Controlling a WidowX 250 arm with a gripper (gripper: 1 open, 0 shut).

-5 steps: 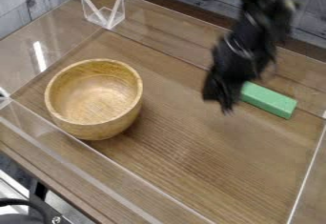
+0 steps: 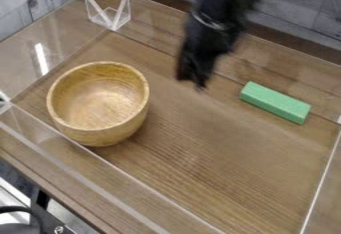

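Note:
My gripper is a dark, motion-blurred shape hanging from the top centre over the wooden surface, between a wooden bowl on the left and a green block on the right. It looks shut, and nothing shows between its blurred fingers.
The wooden table is clear in the middle and front. A clear V-shaped plastic holder stands at the back left. Pale edging runs along the left and right sides, and dark cables lie at the lower left corner.
Over the last second my gripper has moved left and slightly up from near the green block. The bowl and block stand where they were.

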